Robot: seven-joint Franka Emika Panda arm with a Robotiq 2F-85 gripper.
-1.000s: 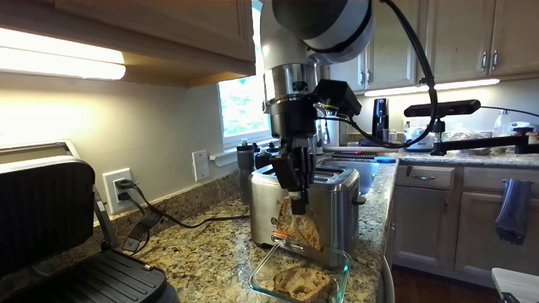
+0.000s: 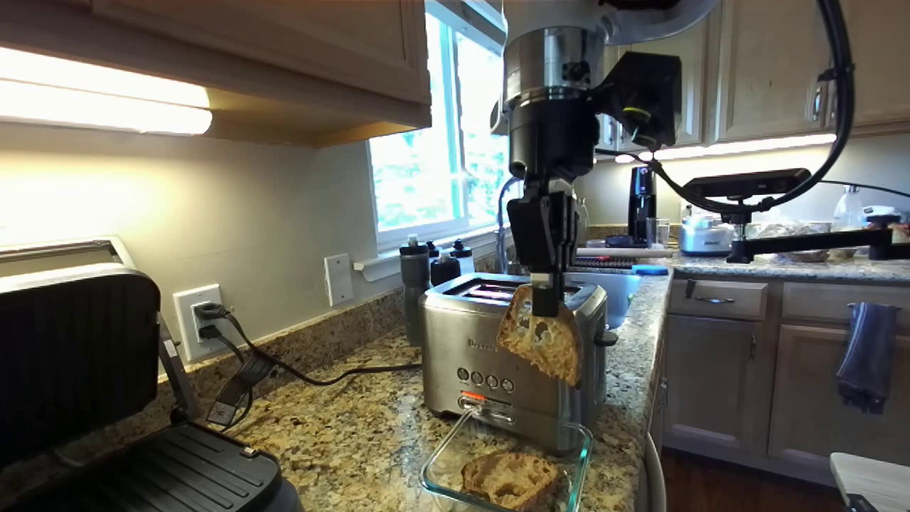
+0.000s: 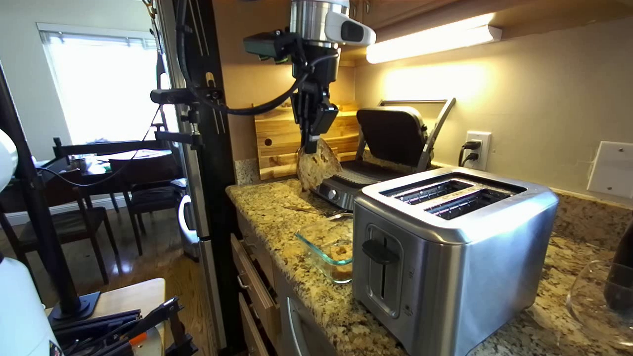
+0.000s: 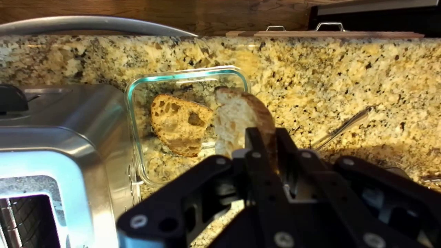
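A slice of brown-crusted bread point(image 2: 539, 340) hangs tilted from my gripper point(image 2: 547, 300), which is shut on its upper edge. In the wrist view this held bread point(image 4: 235, 115) covers part of the glass dish point(image 4: 137, 153) below. Inside the dish lies a second bread slice point(image 4: 182, 124), flat on the bottom. Right beside the dish stands the steel toaster point(image 3: 451, 261), its two slots open at the top and empty as far as exterior view 2 shows. The held slice is in the air, clear of the dish and the counter.
An open contact grill point(image 2: 205, 461) stands across the counter, near the wall. On the granite lies a metal utensil point(image 4: 343, 128) beyond the dish. A black cord point(image 2: 341, 375) runs from the outlet to the toaster. Dark bottles point(image 2: 415, 281) stand behind the toaster.
My gripper and the bread in it have risen and shifted rightward in exterior view 1. The toaster, dish and lower slice have stayed where they were.
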